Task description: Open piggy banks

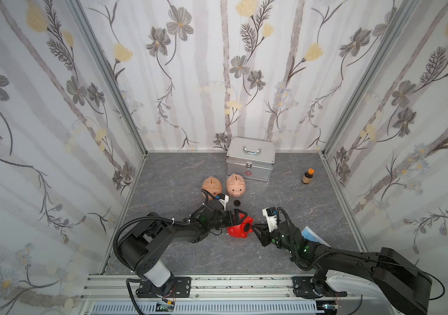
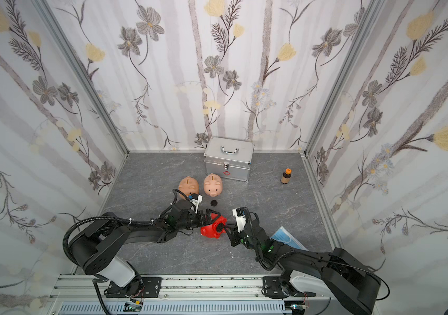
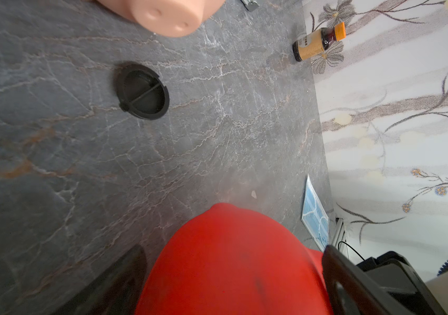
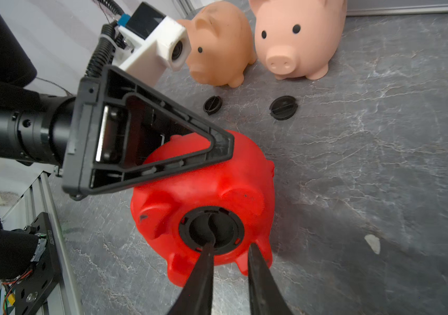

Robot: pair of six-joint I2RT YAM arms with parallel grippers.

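The red piggy bank (image 1: 240, 227) lies with its underside turned toward my right arm. Set in that underside is a round black plug (image 4: 216, 229), in place. My left gripper is open wide, one finger on each side of the red body; whether both fingers press on it I cannot tell. My right gripper stands slightly open with nothing between its fingers, its tips near the plug's lower edge in the right wrist view. Farther back stand an orange piggy bank (image 4: 218, 44) and a pink one (image 4: 300, 34). Two loose black plugs, one nearer the orange bank (image 4: 212, 105) and another plug (image 4: 283, 107), lie on the table.
Behind the pink bank is a silver case (image 1: 250, 160). A small brown bottle (image 1: 307, 176) with an orange cap stands at the right. Beside the right arm lies a blue face mask (image 2: 286, 237). Open table (image 1: 286, 199) lies between case and right arm.
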